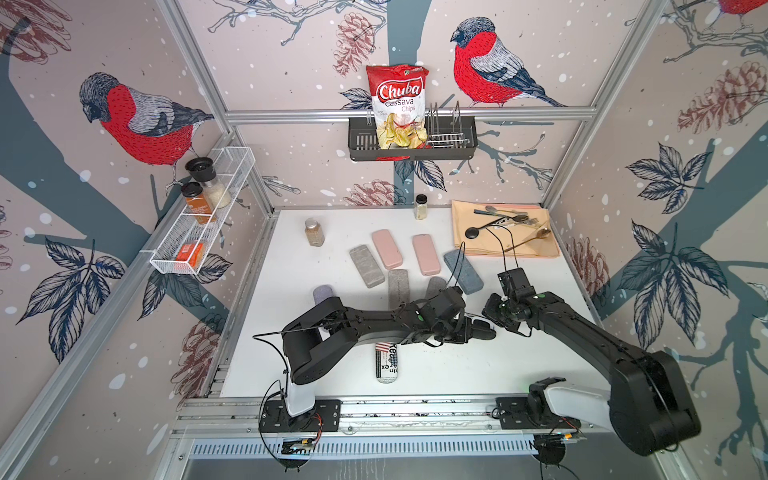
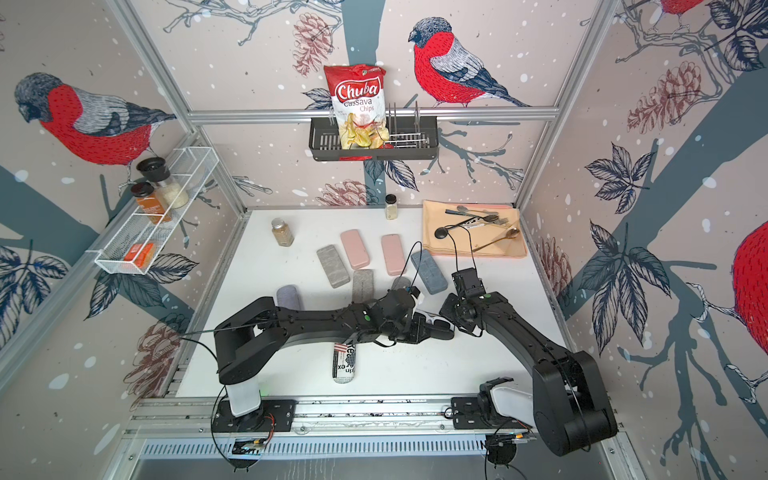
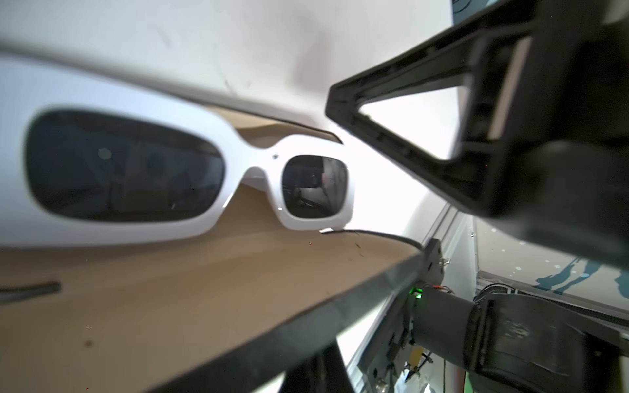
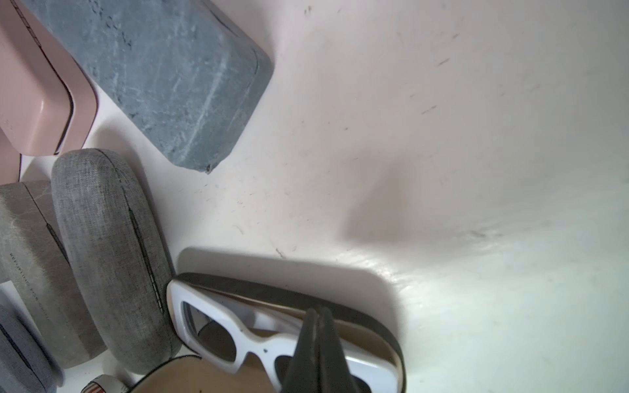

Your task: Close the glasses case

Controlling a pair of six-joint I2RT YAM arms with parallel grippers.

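Note:
The dark glasses case [image 1: 482, 329] stands open on the table between the two arms. White sunglasses [image 3: 252, 160] lie inside it, against a beige lining [image 3: 216, 301] in the left wrist view. Low in that view, my left gripper shows only dark tips beyond the case's near edge, partly hidden by it; contact cannot be told. My right gripper is shut in front of the sunglasses [image 4: 249, 344] in the right wrist view, with nothing visible between its fingers. Its black frame [image 3: 419, 124] looms close at the upper right of the left wrist view.
A grey fabric case [image 4: 108, 255] sits right beside the open one, with a blue-grey case [image 1: 463, 271] behind. Several other closed cases fill the middle. A printed glasses case [image 1: 386, 362] lies under the left arm. Table right of the open case is bare.

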